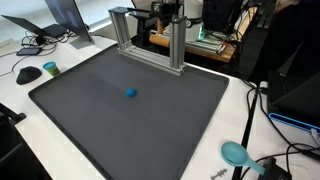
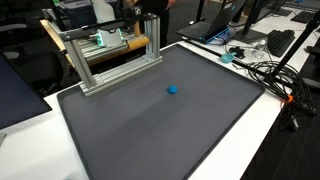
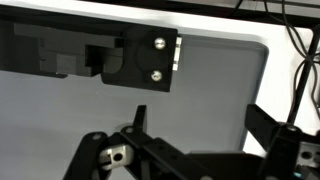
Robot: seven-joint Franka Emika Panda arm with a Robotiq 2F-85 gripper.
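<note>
A small blue object (image 1: 130, 92) lies on the large grey mat (image 1: 110, 130), also seen in exterior view 2 as a blue spot (image 2: 172, 89) on the mat's far half. In the wrist view my gripper is open, its two dark fingers wide apart with only grey surface between them. A black bracket (image 3: 125, 55) with two bolts shows ahead of the fingers, near the mat's edge. The blue object is out of the wrist view. Where the gripper stands is hard to make out in the exterior views.
A metal frame (image 1: 150, 62) stands along the mat's far edge. Off the mat are a green cup (image 1: 51, 69), a black item (image 1: 28, 75) and a turquoise round piece (image 1: 238, 153). Cables (image 2: 285, 85) lie beside the mat. Most of the mat is bare.
</note>
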